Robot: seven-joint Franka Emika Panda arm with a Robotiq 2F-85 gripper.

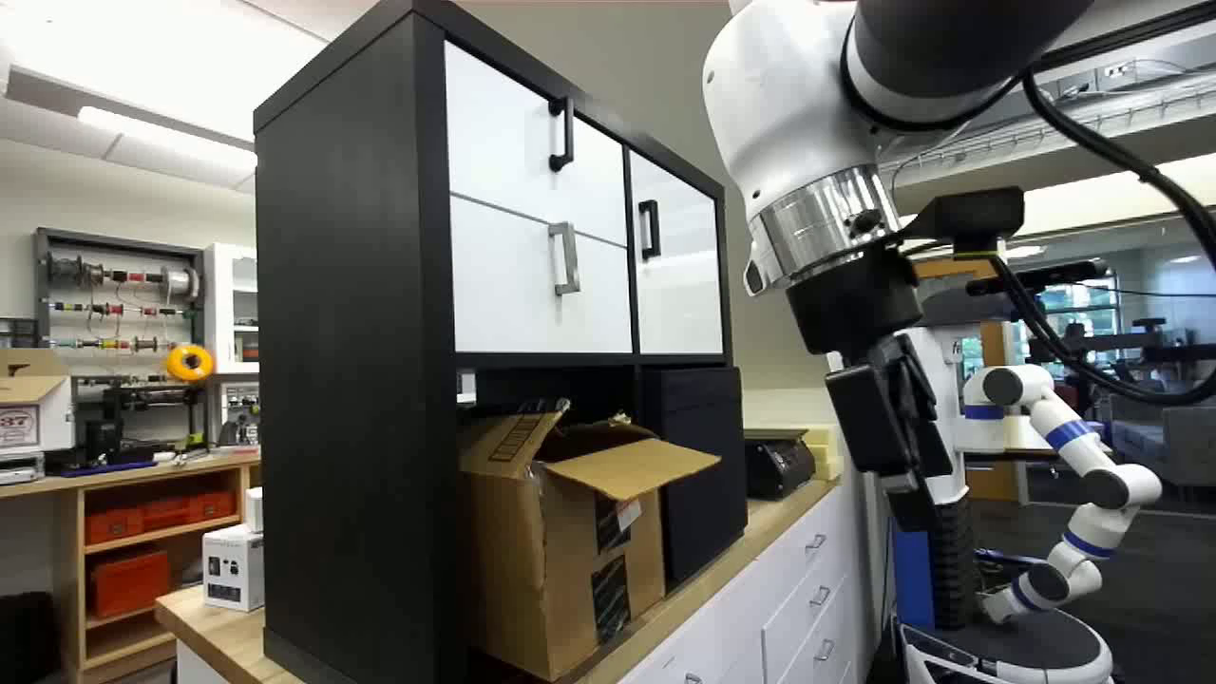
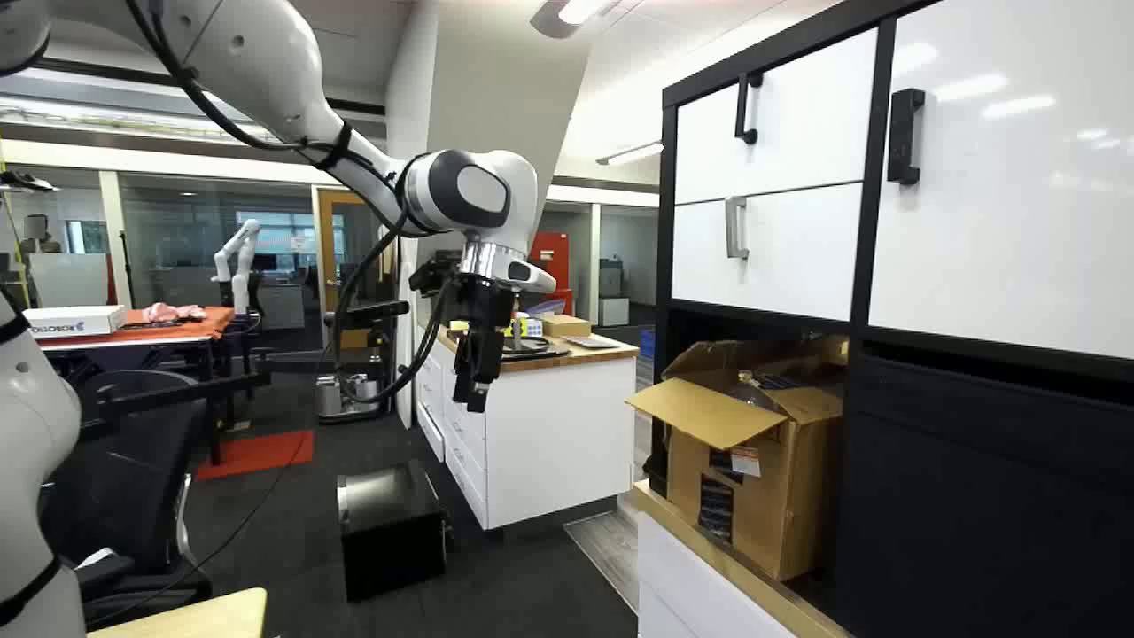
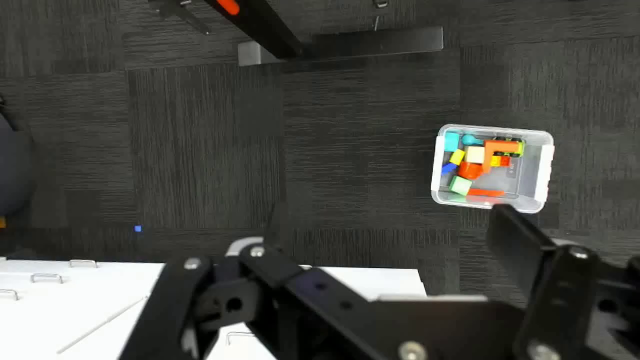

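Note:
In the wrist view my gripper points down with its fingers wide apart and dark carpet and part of the white drawers between them. Exterior view 1 has the gripper hanging in free air to the right of a black cabinet. Exterior view 2 shows the gripper well clear of the cabinet's white doors. Those doors carry black handles and one grey handle; all look closed. On the shelf below, an open cardboard box stands with its flaps spread. What the box holds is mostly hidden.
A wooden-topped counter with white drawers runs under the cabinet. Down on the floor are a clear bin of coloured toys and a small blue block. In exterior view 2 a black box-shaped object sits on the carpet.

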